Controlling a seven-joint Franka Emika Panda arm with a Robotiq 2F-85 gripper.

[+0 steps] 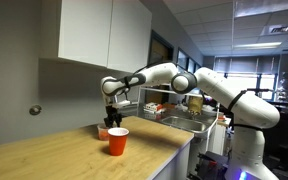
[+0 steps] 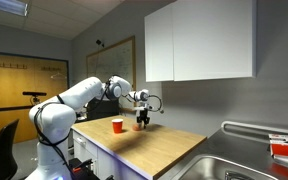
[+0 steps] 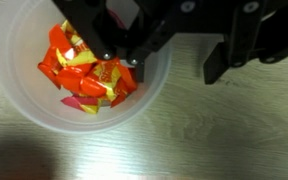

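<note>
A clear round container fills the left of the wrist view, holding several red and yellow wrapped pieces. My gripper is part open across the near side of its rim. One dark finger lies over the inside of the container, while the other finger is outside, above the table. Nothing shows clamped between them; whether either touches the rim, I cannot tell. Exterior view 1 has the small container just by the gripper. A red-orange cup stands upright nearer that camera.
The wooden table is mostly bare around the two vessels. White cabinets hang above the back of the table. A sink and a rack lie toward the other end.
</note>
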